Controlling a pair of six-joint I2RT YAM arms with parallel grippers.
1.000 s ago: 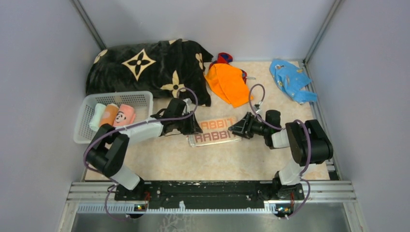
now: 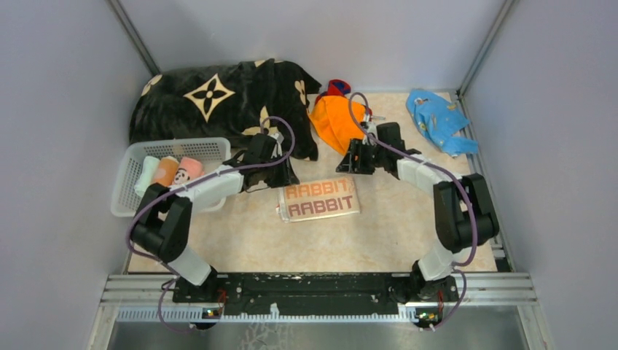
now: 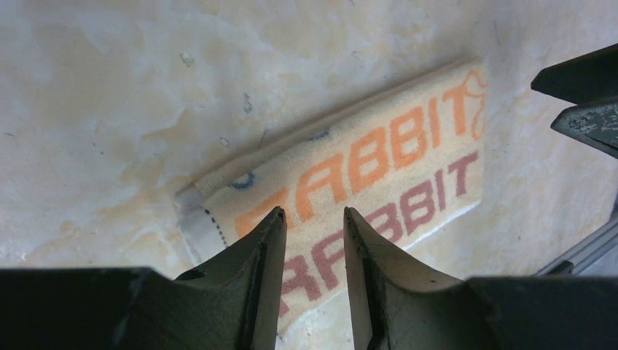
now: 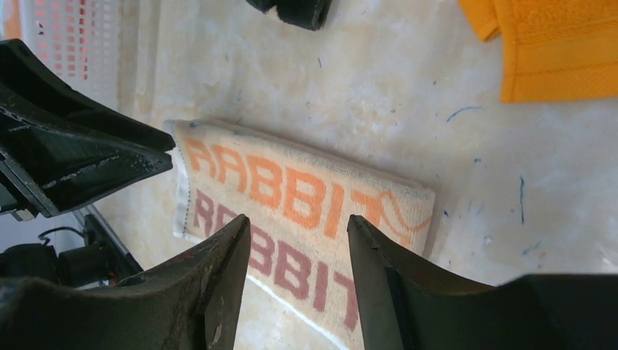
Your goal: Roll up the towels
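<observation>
A cream towel [image 2: 318, 199] lettered RABBIT in orange and brown lies folded into a flat rectangle at the table's middle. My left gripper [image 2: 291, 181] is over its upper left corner; in the left wrist view, its fingers [image 3: 262, 251] stand apart with a gap, the towel [image 3: 342, 189] visible below and nothing gripped. Just off the towel's upper right corner is my right gripper [image 2: 345, 168]. In the right wrist view its fingers [image 4: 232, 255] are also apart, holding nothing, above the towel [image 4: 291, 204].
At left a grey basket [image 2: 119, 186] contains rolled towels. A dark patterned blanket [image 2: 240, 102] covers the back left. An orange cloth [image 2: 337, 120] and a blue cloth [image 2: 439, 122] lie behind. The table in front is clear.
My right gripper has moved from the towel's right edge up and left toward its far corner. The left gripper has shifted slightly back toward the far edge. The towel has slid a little left.
</observation>
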